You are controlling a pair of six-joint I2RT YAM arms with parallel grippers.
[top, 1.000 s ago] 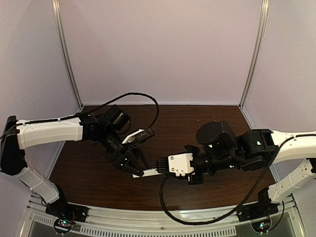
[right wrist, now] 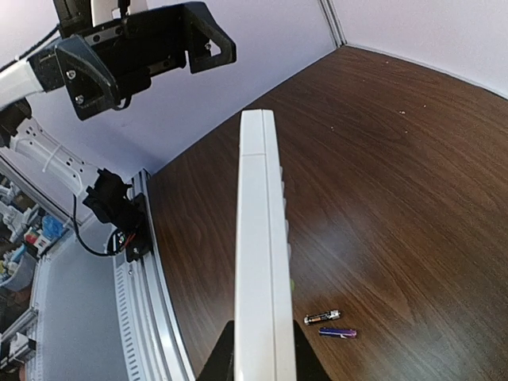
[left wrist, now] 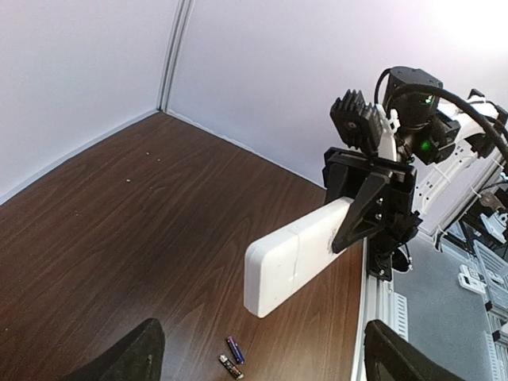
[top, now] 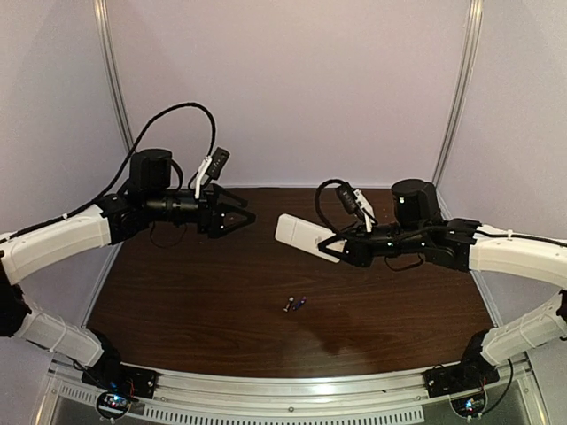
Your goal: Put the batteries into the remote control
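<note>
My right gripper [top: 337, 245] is shut on the white remote control [top: 297, 232], held in the air with its far end pointing toward the left arm; in the right wrist view its long narrow side [right wrist: 262, 238] faces the camera. My left gripper [top: 244, 214] is open and empty, a short way left of the remote. Two small batteries lie on the table below the remote: a silver-black one [right wrist: 321, 316] and a purple one [right wrist: 337, 332].
The dark wooden table [top: 177, 310] is otherwise clear, bounded by white walls and a metal front rail [top: 292, 381].
My left gripper has moved up and away from the remote, toward the back. My right gripper has carried the remote toward the back and turned it, showing more of its broad face in the top view.
</note>
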